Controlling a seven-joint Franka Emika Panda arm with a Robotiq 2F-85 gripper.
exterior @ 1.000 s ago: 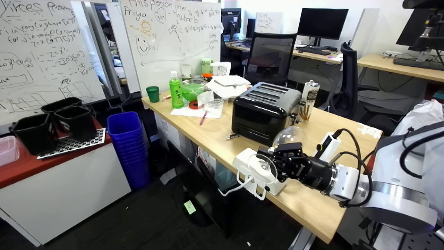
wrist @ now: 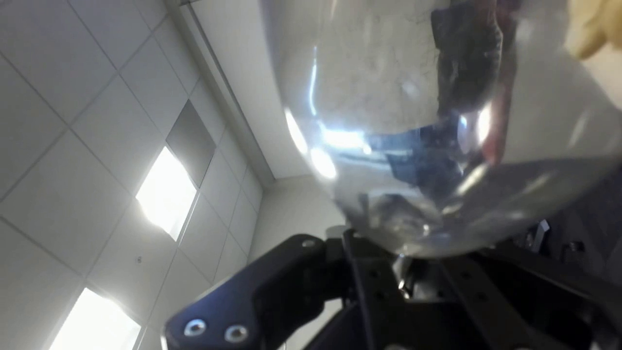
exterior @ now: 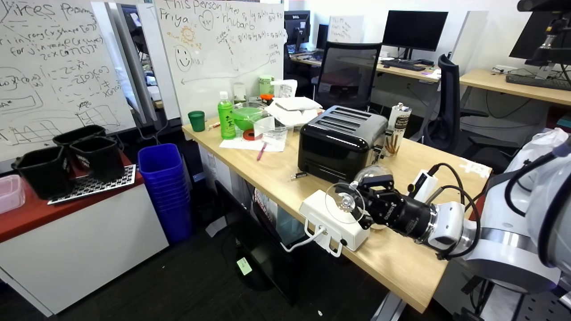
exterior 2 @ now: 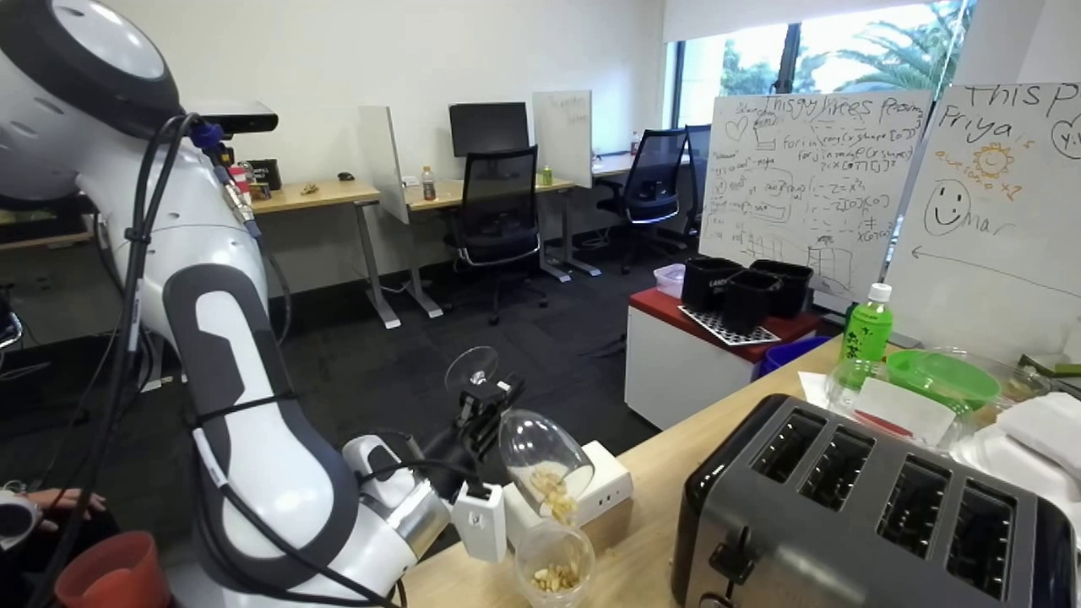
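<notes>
A clear stemmed glass [exterior 2: 529, 437] hangs steeply tilted in exterior view 2, its foot raised and its mouth pointing down to the right. My gripper [exterior: 361, 199] is shut on its stem, between the round foot and the bowl. Yellowish dry pieces [exterior 2: 556, 503] gather at the lowered rim and spill from it. Just below that rim stands a clear cup [exterior 2: 535, 567] with similar pieces at its bottom. The wrist view is filled at upper right by the glass bowl [wrist: 402, 116]; some pieces show at the edge there.
A white power box [exterior: 322, 214] lies close under the gripper at the table edge. The black toaster [exterior: 334, 150] stands just beyond. Farther along the table are a green bottle [exterior: 226, 118] and bowls. Bare tabletop [exterior: 404, 262] shows at the near end.
My gripper has turned, and the glass's foot has risen slightly and shifted right in exterior view 1. The bowl has tipped lower and is now more hidden behind the gripper. The table items stay put.
</notes>
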